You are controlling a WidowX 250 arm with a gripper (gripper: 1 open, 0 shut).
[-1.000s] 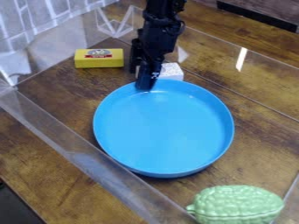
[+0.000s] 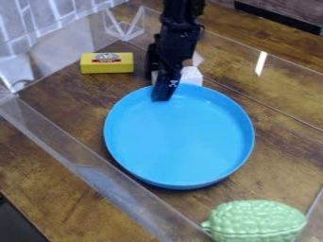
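My black gripper [image 2: 164,74] reaches down from the top centre to just behind the far rim of a blue plate [image 2: 177,142]. A white object [image 2: 191,76] sits right by it, partly hidden by the gripper and the plate. The fingers are dark and overlap in this view, so whether anything is between them is hard to see.
A yellow box [image 2: 108,63] lies at the back left. A green bumpy melon-like toy [image 2: 252,221] lies at the front right. Clear plastic walls border the wooden surface [image 2: 63,123], which has bare room at left and at back right.
The gripper has shifted slightly, and the white object behind the plate looks a little moved or differently covered. The box and green toy stay put, while the plate shifts slightly to the right.
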